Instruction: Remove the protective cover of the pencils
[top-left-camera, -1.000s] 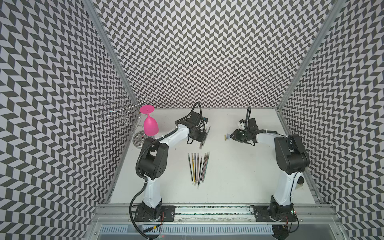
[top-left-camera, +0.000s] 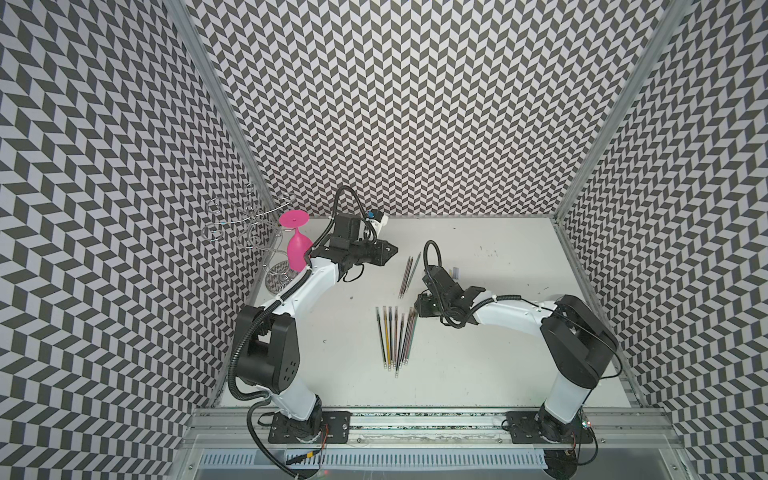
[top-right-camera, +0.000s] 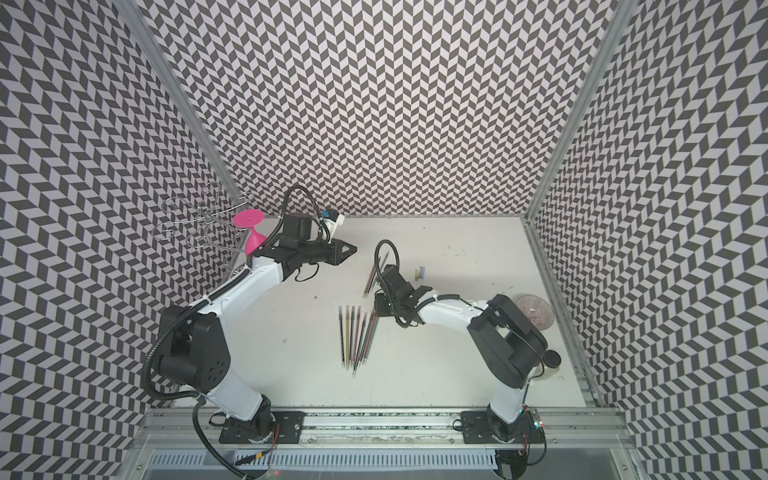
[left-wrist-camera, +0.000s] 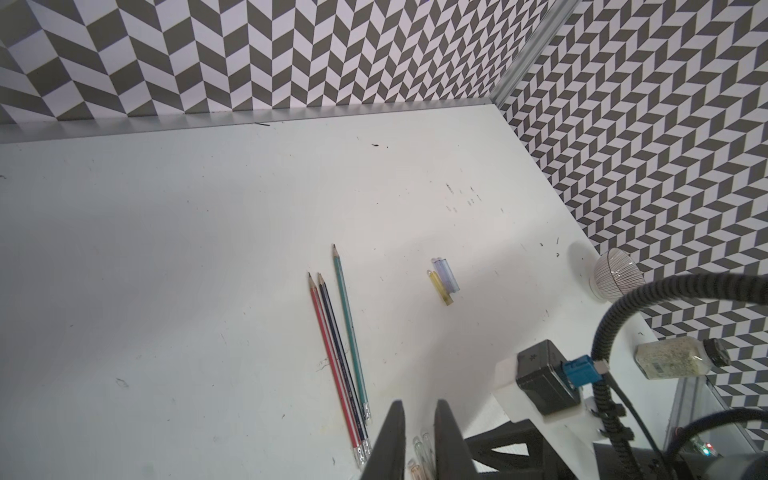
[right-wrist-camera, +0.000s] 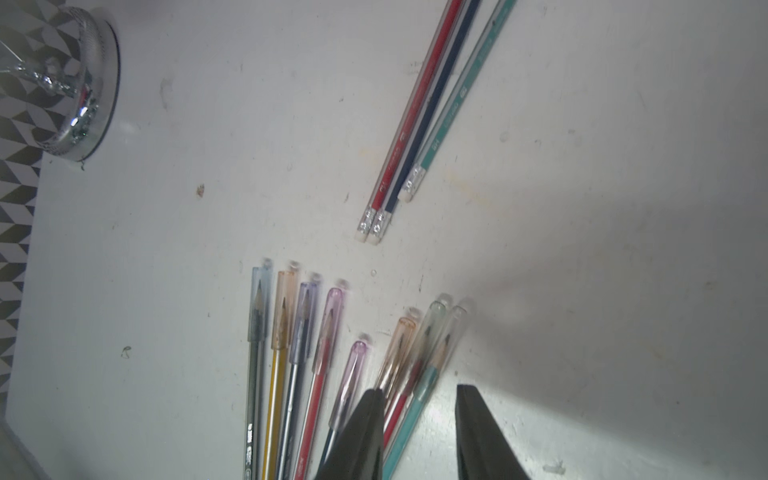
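Observation:
A fan of capped pencils (top-left-camera: 389, 336) lies at the table's front centre, each with a clear or tinted cover (right-wrist-camera: 332, 312). Behind it three bare pencils (left-wrist-camera: 340, 352), red, navy and teal, lie side by side. A few loose covers (left-wrist-camera: 444, 276), blue and yellow, rest to their right. My left gripper is raised at the back left, its fingertips a little apart, nothing seen held in it. My right gripper stands open just above the right end of the capped pencils, nothing between its fingers.
A pink goblet (top-left-camera: 297, 252) on a wire rack stands at the far left. At the right edge are a ribbed glass (top-right-camera: 536, 312) and a jar (left-wrist-camera: 672, 357). The back right of the table is mostly clear.
My left gripper has moved up and left, away from the bare pencils. My right gripper has moved left and toward the front, from the loose covers to the capped pencils.

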